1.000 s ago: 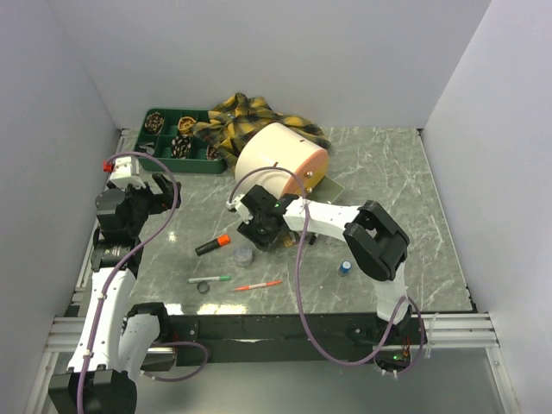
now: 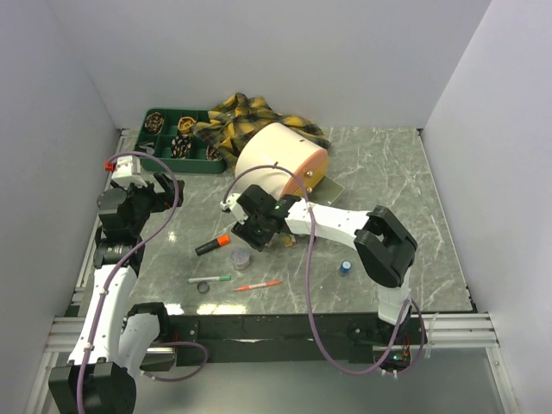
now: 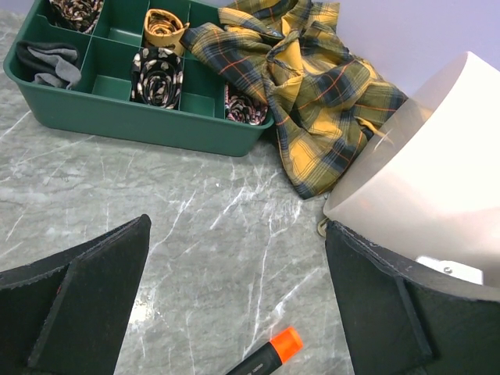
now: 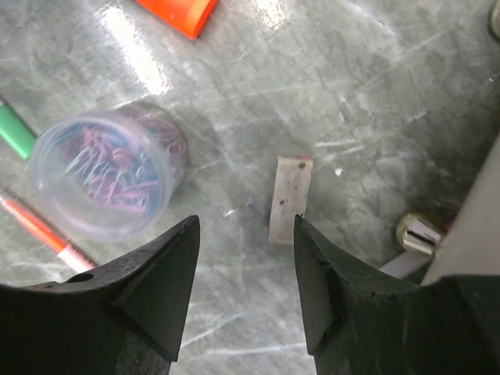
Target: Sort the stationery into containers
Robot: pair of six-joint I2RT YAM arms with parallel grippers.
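My right gripper hangs low, part open with nothing between its fingers, beside a small beige bar (image 4: 289, 198) and a clear tub of paper clips (image 4: 105, 168). A black-and-orange marker (image 2: 211, 244), a green pen (image 2: 209, 279), an orange pen (image 2: 256, 285) and a blue-capped item (image 2: 344, 267) lie on the marble top. My left gripper is open and empty at the left, above bare tabletop.
A green divided box (image 2: 177, 164) of rolled items stands at the back left, beside a plaid cloth (image 2: 250, 116). A large white cylinder (image 2: 272, 155) occupies the centre. The table's right side is fairly clear.
My right gripper and arm have shifted slightly left toward the clip tub. The left arm has barely moved.
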